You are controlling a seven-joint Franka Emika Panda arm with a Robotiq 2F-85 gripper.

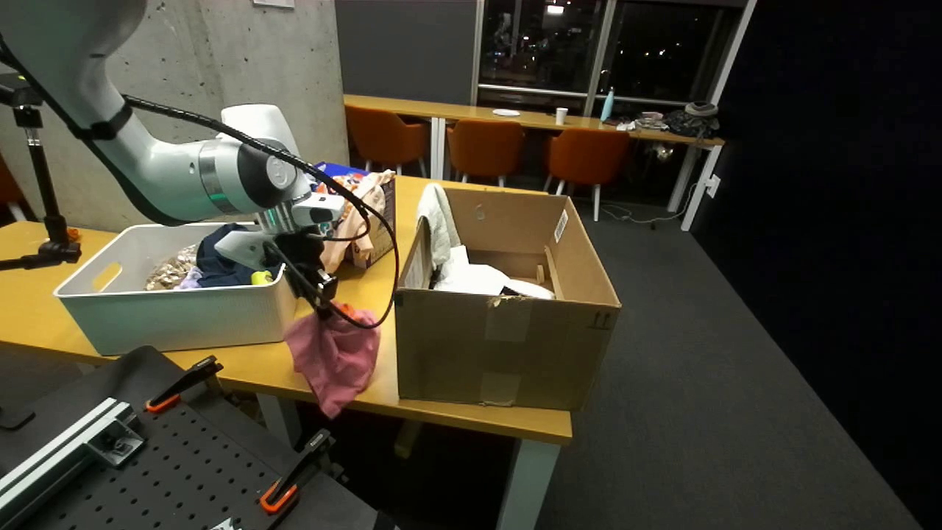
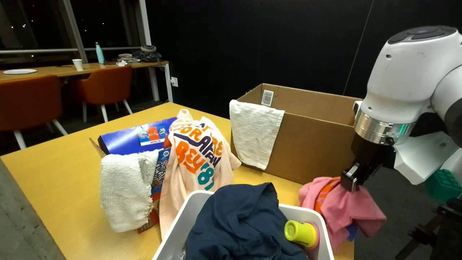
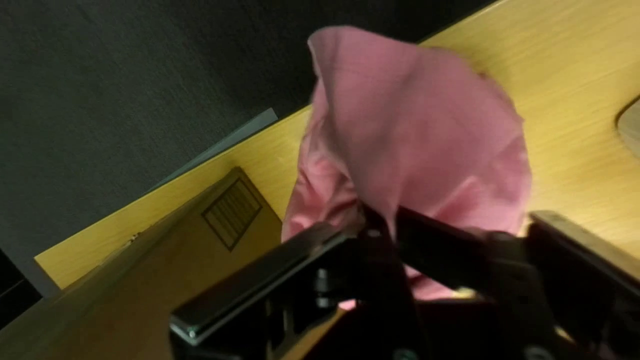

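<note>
A pink cloth (image 1: 333, 358) with an orange print hangs from my gripper (image 1: 324, 300), its lower corner drooping past the table's front edge. In the wrist view the fabric (image 3: 414, 138) gathers to a fold between the shut fingers. Exterior view 2 shows the cloth (image 2: 327, 199) draped low beside the white bin, and the gripper (image 2: 351, 184) pointing down on it. A bit of a blue object (image 2: 352, 232) peeks out from under the pink cloth; the rest of it is covered.
The white bin (image 1: 176, 318) holds dark blue cloth (image 2: 242, 221) and a yellow tub (image 2: 299, 233). Close on the other side stands an open cardboard box (image 1: 455, 344) with white items inside and a white towel (image 2: 255, 132) over its rim. Cloth-draped boxes (image 2: 134, 138) sit behind.
</note>
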